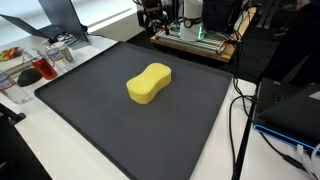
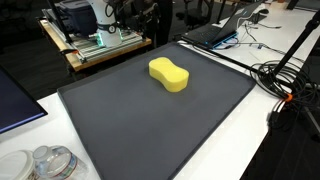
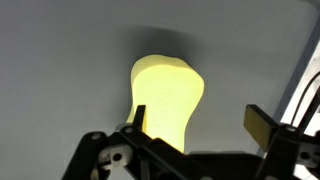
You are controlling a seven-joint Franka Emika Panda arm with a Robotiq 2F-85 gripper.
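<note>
A yellow sponge [image 1: 149, 83] with a narrowed waist lies flat on the dark grey mat. Exterior view 2 shows the same sponge [image 2: 168, 74] toward the far side of the mat. From the wrist, my gripper is open, its fingers spread wide with nothing held. Below it, the sponge [image 3: 165, 95] appears nearer the left finger; the finger and gripper body cover part of its lower end. How high the fingers are above it I cannot tell.
Clear mat [image 1: 125, 130] surrounds the sponge. Bottles [image 1: 45, 68] and jars stand along one side. Black cables [image 1: 238, 115] run beside the mat, near a dark monitor-like object [image 1: 288, 105]. Clear containers [image 2: 55, 160] sit in a corner of exterior view 2.
</note>
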